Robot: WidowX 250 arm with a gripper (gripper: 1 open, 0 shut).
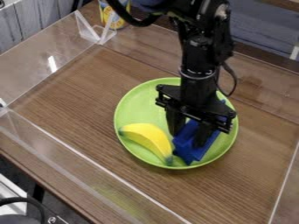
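My black gripper [193,115] reaches down over a green plate [138,103] and is shut on a blue object [194,149] on the plate's right half; the fingers partly cover it. A yellow banana [149,136] lies on the plate's left half, beside the blue object.
The wooden table [76,114] is clear left and right of the plate. A yellow container [112,13] stands at the back left. Clear panels edge the table on the left, and a dark cable shows at the bottom left.
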